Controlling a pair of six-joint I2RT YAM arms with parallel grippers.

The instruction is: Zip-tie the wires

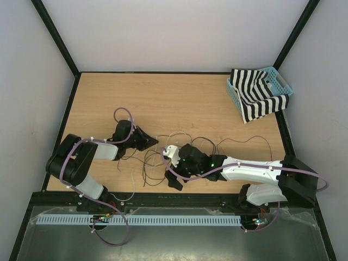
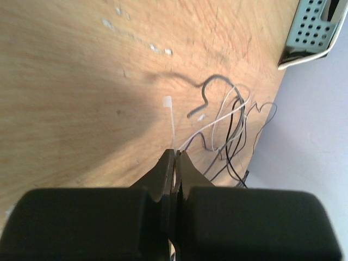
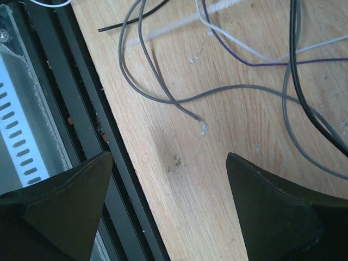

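A loose tangle of black, grey, white and purple wires (image 1: 145, 173) lies on the table, left of centre. My left gripper is shut at the left of the tangle, and a thin white zip tie (image 2: 172, 122) runs out from between its fingertips, its small square head pointing away. The wires (image 2: 235, 128) lie beyond and to the right of those tips. Over the near part of the table my right gripper stands open, with only bare wood between its fingers. Wires (image 3: 217, 89) cross the table ahead of it; in the top view, this arm covers part of the tangle.
A light-blue basket (image 1: 234, 95) draped with a black-and-white striped cloth (image 1: 253, 95) stands at the back right. Single wires (image 1: 244, 140) trail off to the right. Open wood fills the back of the table (image 1: 152, 100). A dark rail (image 3: 117, 144) borders the front edge.
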